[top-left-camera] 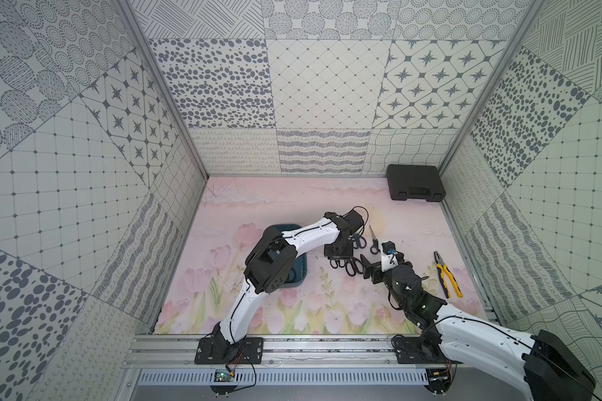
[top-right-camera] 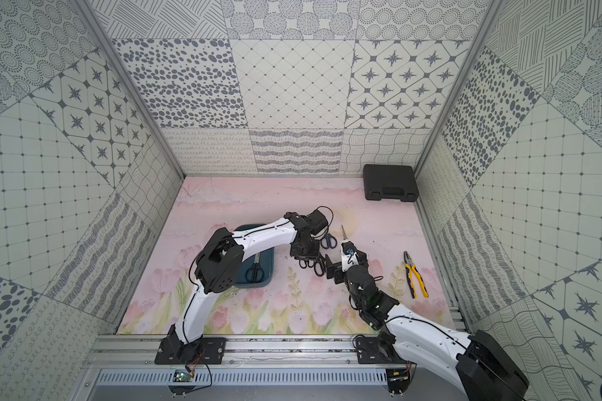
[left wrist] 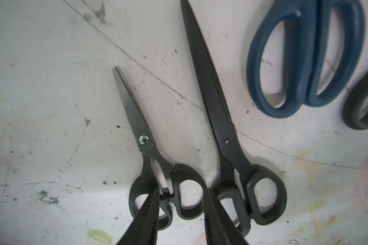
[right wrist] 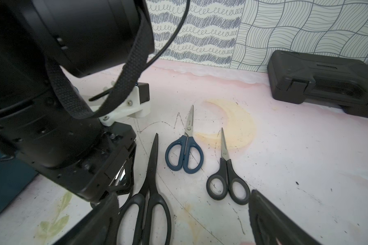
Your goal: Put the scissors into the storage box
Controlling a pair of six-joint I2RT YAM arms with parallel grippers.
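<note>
My left gripper hangs low over small black scissors [left wrist: 137, 116] with steel blades, its fingertips parted at their handles. Long black scissors [left wrist: 208, 94] lie alongside to the right; blue-handled scissors [right wrist: 184, 155] and another black-handled pair [right wrist: 229, 179] lie farther back. The teal storage box [top-right-camera: 264, 277], partly under my left arm, has scissors [top-right-camera: 254, 270] in it. My right gripper stands open at the right of the scissors group, nothing between its fingers.
Yellow-handled pliers [top-left-camera: 451, 277] lie at the right edge. A black case [top-left-camera: 414, 180] sits at the back right. The back left of the table is clear.
</note>
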